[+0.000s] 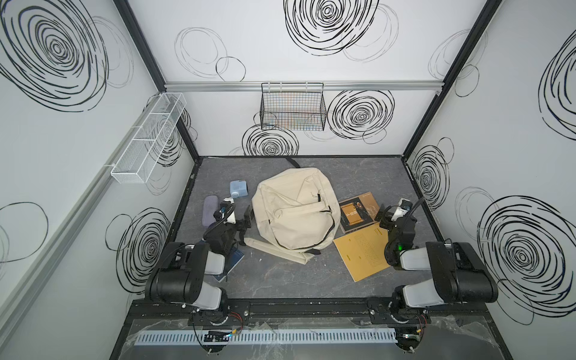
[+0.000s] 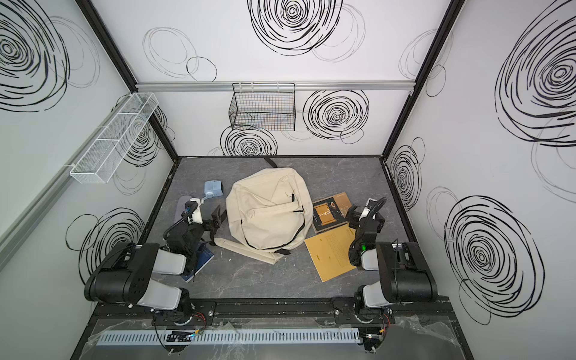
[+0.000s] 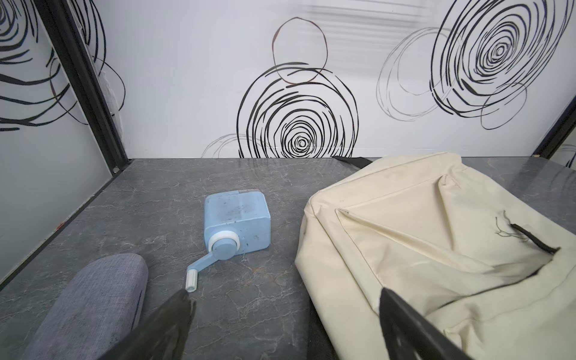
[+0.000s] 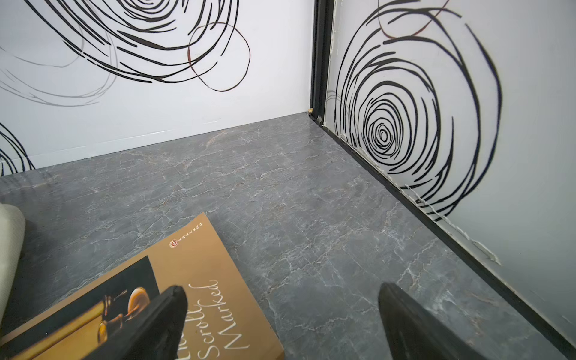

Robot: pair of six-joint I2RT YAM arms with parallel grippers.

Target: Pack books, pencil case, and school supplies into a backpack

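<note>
A cream backpack (image 1: 294,210) lies flat in the middle of the table, its zipper edge (image 3: 534,240) showing in the left wrist view. Left of it are a grey pencil case (image 3: 90,306) and a light blue sharpener-like box with a crank (image 3: 240,219). A dark blue book (image 2: 199,262) is partly hidden under the left arm. To the right lie a brown book with a dark cover picture (image 4: 216,288) and a yellow folder or notebook (image 1: 363,255). My left gripper stands open beside the backpack's left side. Above the right-hand books, my right gripper is open and empty.
A white wire basket (image 1: 150,138) hangs on the left wall and a black wire basket (image 1: 292,108) on the back wall. Bare table (image 4: 336,240) shows at the back right. The backpack's strap (image 1: 279,250) stretches across the front.
</note>
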